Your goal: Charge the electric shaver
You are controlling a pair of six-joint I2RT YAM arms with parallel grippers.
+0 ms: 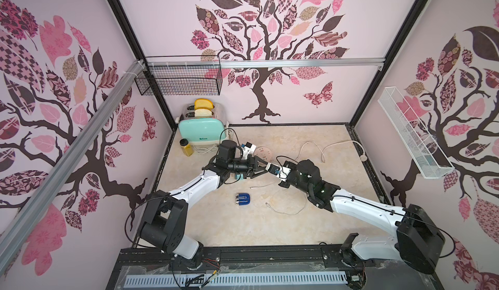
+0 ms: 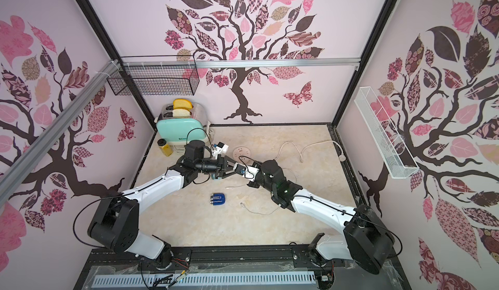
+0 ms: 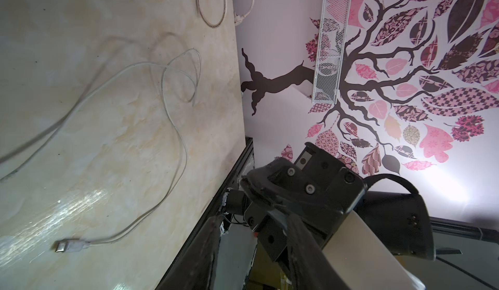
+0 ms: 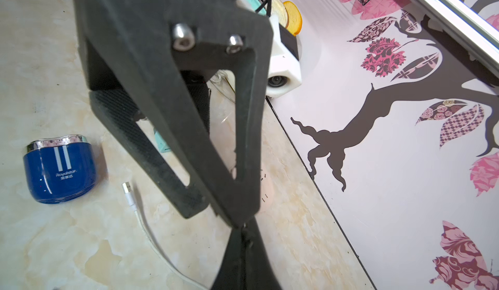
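The blue shaver [image 1: 242, 199] [image 2: 217, 199] [image 4: 58, 170] lies on the table below my two wrists. A white cable with a plug [image 3: 70, 245] [image 4: 127, 191] lies beside it and loops across the top. My left gripper [image 1: 257, 167] and right gripper [image 2: 243, 169] meet in mid-air above the table, very close together. The right gripper's fingers are shut, with their tips at the other gripper's fingers. Whether anything is between the left fingers is hidden.
A mint toaster [image 1: 201, 129] and yellow jar [image 1: 186, 147] stand back left. A round pink socket [image 2: 241, 153] and a white power cord [image 2: 322, 142] lie at the back. The front of the table is clear.
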